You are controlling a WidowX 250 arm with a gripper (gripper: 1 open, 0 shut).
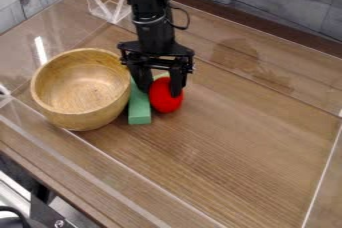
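Observation:
The black robot gripper (155,72) hangs down at the upper middle of the view, just over a red round object (166,96). Its fingertips are at the top of that object, and whether they grip it is hard to tell. A green block (139,114) lies left of the red object, beside a tan bowl (74,84). A small pale item is partly visible behind the red object, mostly hidden by it and the gripper.
The wooden table (247,142) is clear to the right and in front. A white item at the far back left and some dark parts at the lower left corner lie at the edges.

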